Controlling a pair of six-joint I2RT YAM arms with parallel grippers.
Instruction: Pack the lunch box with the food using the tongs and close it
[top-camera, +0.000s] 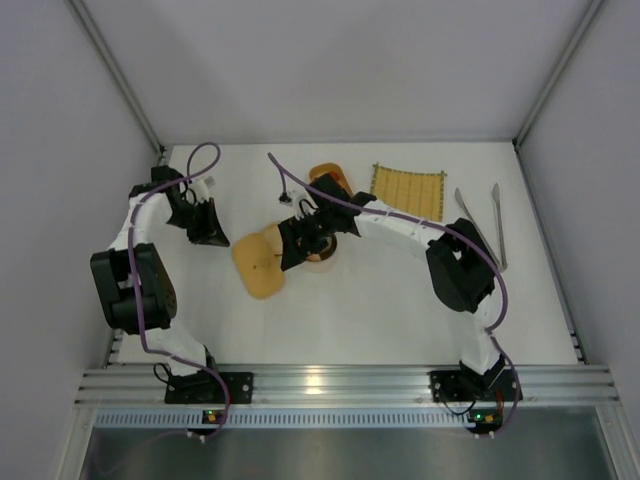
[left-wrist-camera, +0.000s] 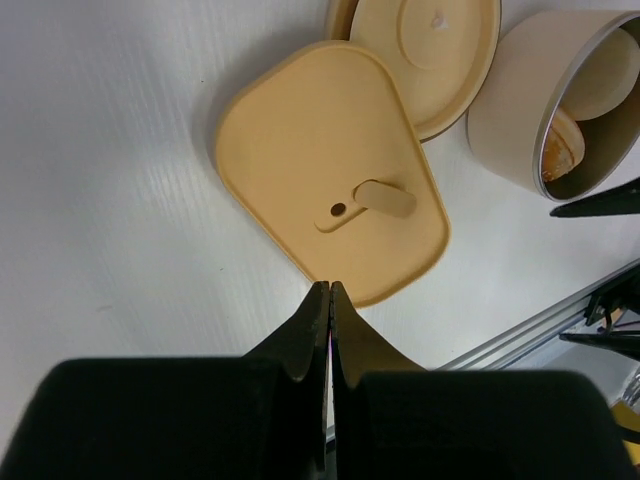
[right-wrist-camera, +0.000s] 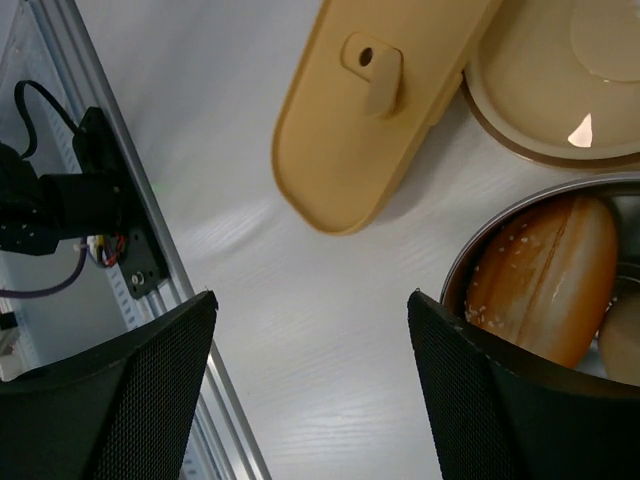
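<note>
A tan rounded rectangular lid (top-camera: 260, 275) with a small tab lies left of centre, turned slightly; its far end meets or overlaps a round tan lid (left-wrist-camera: 425, 60). In the left wrist view, my left gripper is shut with nothing visible between its fingers, close to the rectangular lid's edge. My right gripper stands open and empty, its fingers apart over bare table, between the rectangular lid and the round bowl (left-wrist-camera: 505, 120). That bowl holds a bread roll (right-wrist-camera: 550, 275) and a pale round item. From above, the right arm covers part of the bowl.
Behind the bowl is a tan rectangular box (top-camera: 322, 171), its contents mostly covered by the right arm. A yellow woven mat (top-camera: 408, 194) lies at the back, with cutlery (top-camera: 499, 225) to its right. The front middle of the table is clear.
</note>
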